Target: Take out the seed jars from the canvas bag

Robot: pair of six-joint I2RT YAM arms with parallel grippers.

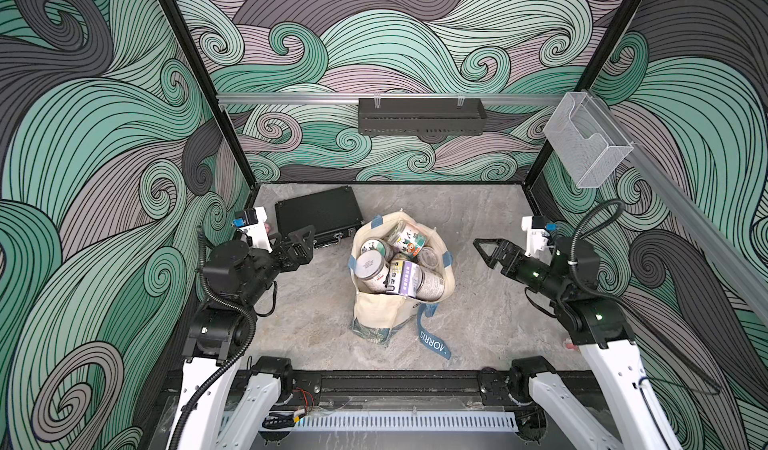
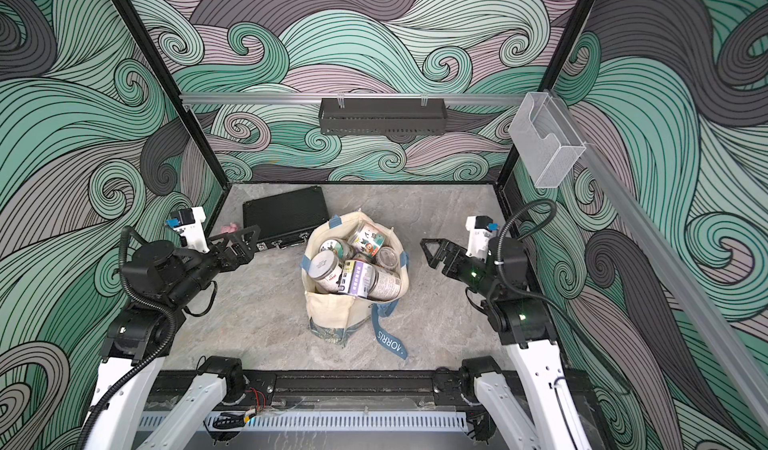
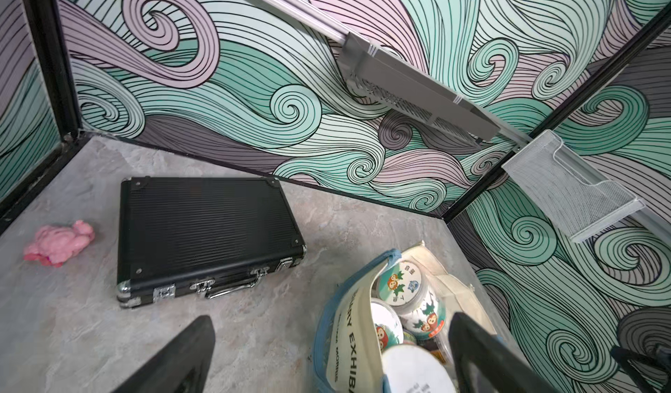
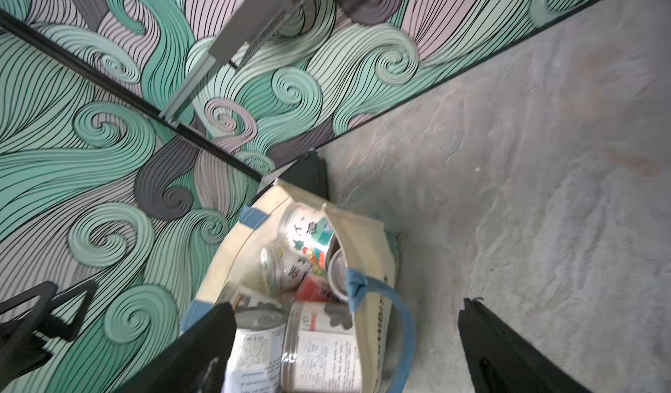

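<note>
A cream canvas bag (image 1: 381,318) with blue straps stands mid-table, packed with seed jars: a tall white-lidded jar (image 1: 370,266), a purple-labelled one (image 1: 404,278), a colourful one (image 1: 409,238) and several others. My left gripper (image 1: 297,246) hangs raised left of the bag, open and empty. My right gripper (image 1: 493,254) is raised to the bag's right, also open and empty. In both wrist views the bag lies beyond the fingers.
A black case (image 3: 202,232) lies at the back left, with a pink plush (image 3: 57,242) beside it. A mesh holder (image 1: 584,141) hangs on the right rail. The table's back right is clear.
</note>
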